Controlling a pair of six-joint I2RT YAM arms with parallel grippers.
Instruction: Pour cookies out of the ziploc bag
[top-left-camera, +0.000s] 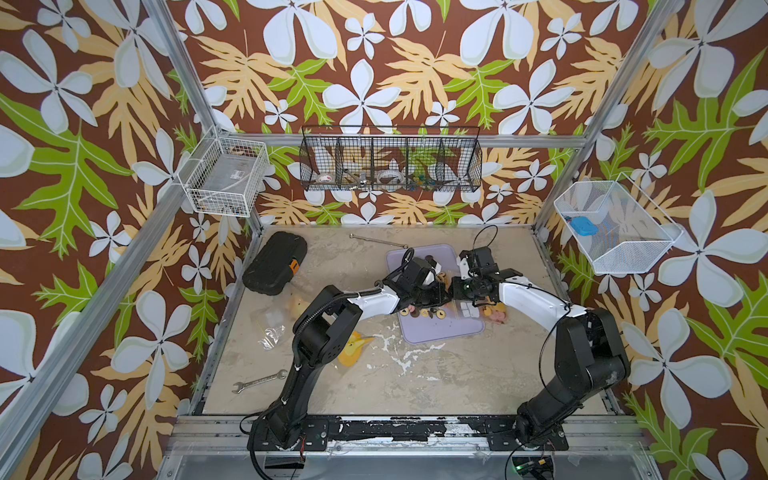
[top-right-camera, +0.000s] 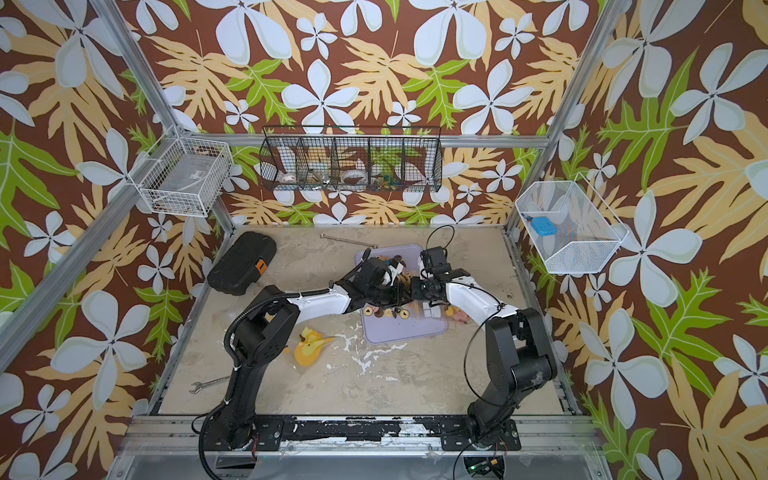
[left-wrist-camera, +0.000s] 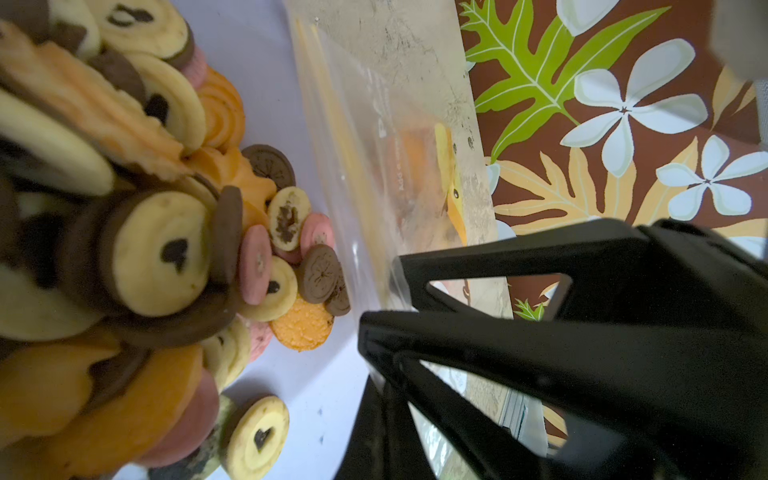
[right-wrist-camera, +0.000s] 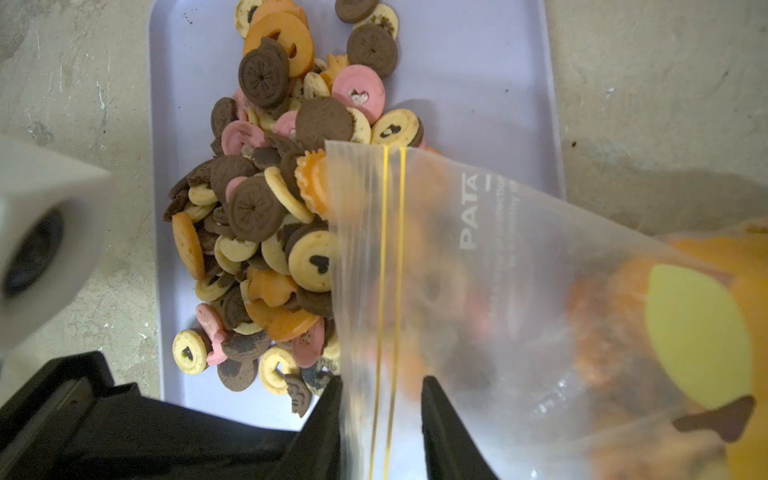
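A clear ziploc bag (right-wrist-camera: 496, 336) with a yellow zip line and orange print lies at the tray's right side; colours inside are blurred through the film. Its zipped edge (left-wrist-camera: 352, 160) is pinched at the fingertips of my left gripper, which is shut. My right gripper stands part open above the bag, a fingertip to each side of the zip line as seen from above. A heap of loose cookies (right-wrist-camera: 260, 216), brown, yellow, pink and orange, rests on the lilac tray (right-wrist-camera: 488, 88), left of the bag's mouth edge. Both grippers (top-left-camera: 448, 289) nearly meet over the tray.
A black case (top-left-camera: 274, 262) stands back left. Clear plastic packaging (top-left-camera: 272, 326), a yellow item (top-left-camera: 353, 349) and a wrench (top-left-camera: 260, 381) lie on the left side of the table. Free room is at the front right. Wire baskets hang on the walls.
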